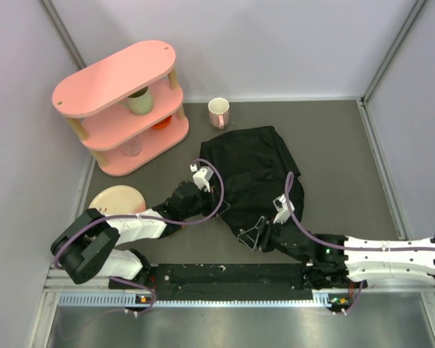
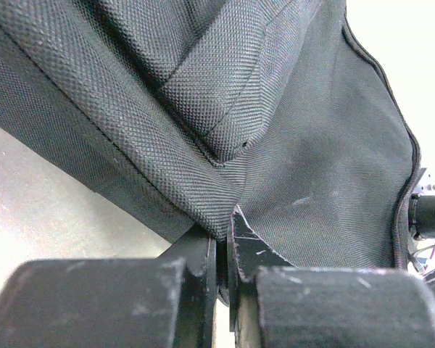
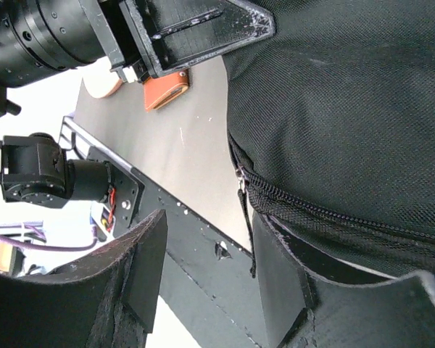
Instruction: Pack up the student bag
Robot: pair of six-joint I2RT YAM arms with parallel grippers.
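Note:
The black bag [image 1: 254, 163] lies on the table, its front part toward the arms. At its left edge my left gripper [image 1: 221, 208] is shut on a fold of the bag's fabric [image 2: 167, 138], which runs between the fingers in the left wrist view. My right gripper stands open by the bag's front corner. The zipper [image 3: 319, 210] runs along the edge there. Its pull [image 3: 241, 178] and a dark cord hang close beside the tip of the right-hand finger [image 3: 279, 254], with no grip on them.
A pink shelf [image 1: 116, 76] holding cups stands at the back left, and a pink mug [image 1: 219, 113] behind the bag. Left of the bag are a round cream item [image 1: 119, 199] and a brown leather-like item [image 3: 167, 88]. The table's right side is clear.

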